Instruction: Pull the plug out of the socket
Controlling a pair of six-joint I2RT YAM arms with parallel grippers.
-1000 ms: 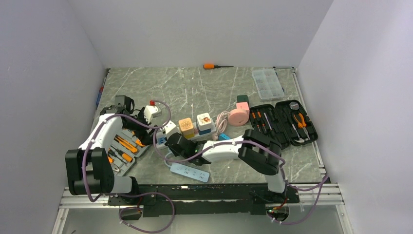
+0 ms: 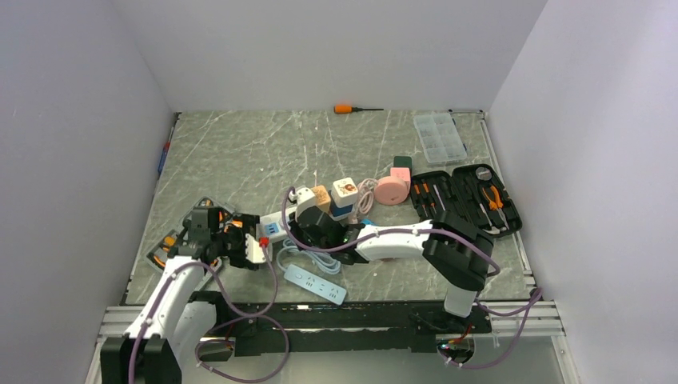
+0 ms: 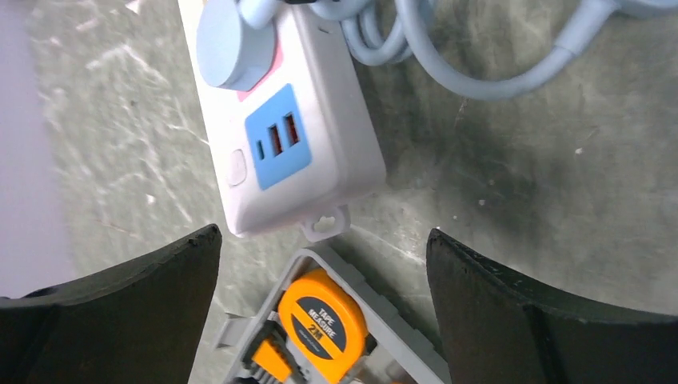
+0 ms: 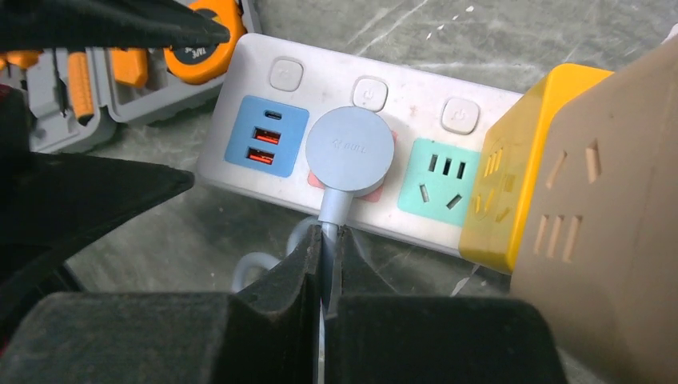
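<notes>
A white power strip (image 4: 256, 64) lies at the middle front, with a round light-blue plug (image 4: 349, 144) on its pink socket, beside the blue USB block. My right gripper is shut on the plug's cord just below the plug head; in the top view its fingertips are hidden. My left gripper stands open near the strip's USB end (image 3: 300, 164), over the grey tool tray (image 3: 384, 320), with nothing between its fingers.
Cube adapters (image 2: 344, 190), pink cable and a pink round item (image 2: 390, 190) sit to the right. A light-blue strip (image 2: 314, 283) lies in front; a black tool case (image 2: 496, 200) is at right. The table's back is clear except for an orange screwdriver and a clear plastic box.
My left arm has moved toward the front and right. My right arm has shifted right and slightly back, and the cube adapters have shifted with the strip.
</notes>
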